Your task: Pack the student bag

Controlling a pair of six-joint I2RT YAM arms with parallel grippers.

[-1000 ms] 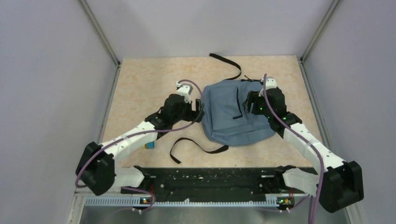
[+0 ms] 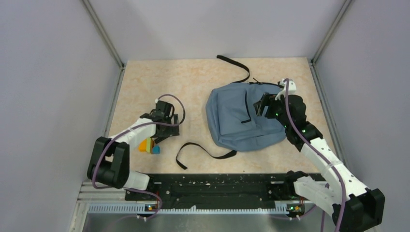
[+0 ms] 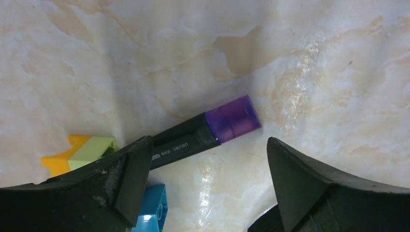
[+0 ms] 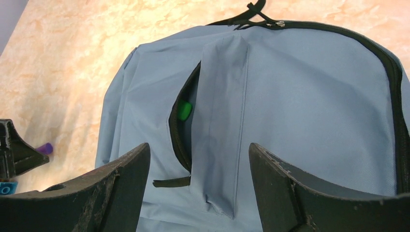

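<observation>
A blue-grey bag point(image 2: 228, 116) lies flat at centre-right, its front zip pocket parted in the right wrist view, a green item point(image 4: 184, 110) inside. A black, purple-capped marker-like stick point(image 3: 183, 138) lies beneath my open left gripper, between its fingers as seen from above, with a yellow and light-green piece point(image 3: 92, 151) and a blue piece point(image 3: 151, 213) beside it. My right gripper stands open over the bag's right part, nothing between its fingers.
Black straps point(image 2: 233, 62) trail from the bag at the back and front. The table's back left point(image 2: 154, 77) is clear. Walls border both sides.
My left gripper has moved left, away from the bag, to over the small items. My right arm has drawn back a little to the right.
</observation>
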